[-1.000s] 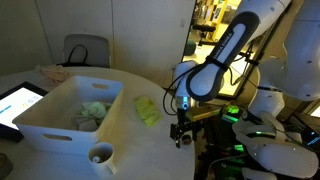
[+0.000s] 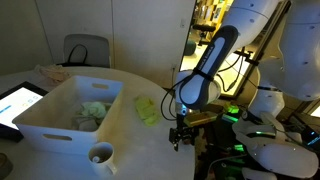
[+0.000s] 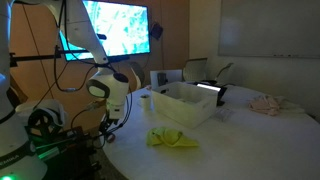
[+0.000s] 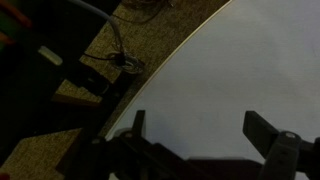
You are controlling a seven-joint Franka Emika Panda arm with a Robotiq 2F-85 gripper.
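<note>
Low over the near edge of the white table, my gripper (image 2: 182,138) points down with its fingers apart. In the wrist view, the gripper has two dark fingers (image 4: 259,130) spread wide, with only bare table between them. A yellow-green cloth (image 2: 148,110) lies crumpled on the table, well apart from the gripper. The white box (image 2: 62,128) stands open, and a pale green cloth (image 2: 95,110) lies inside it. A light-coloured mug (image 2: 102,158) stands beside the box, away from the fingers.
A lit screen (image 2: 16,106) sits beyond the box. At the far side lies a pinkish cloth (image 3: 266,104). Cables (image 4: 122,58) hang beyond the table edge near the gripper. Much of the tabletop (image 3: 235,150) is clear.
The upper part of my arm has shifted slightly to the left in exterior view 1, while the gripper stays near the same place. The cloths, box and mug have not moved.
</note>
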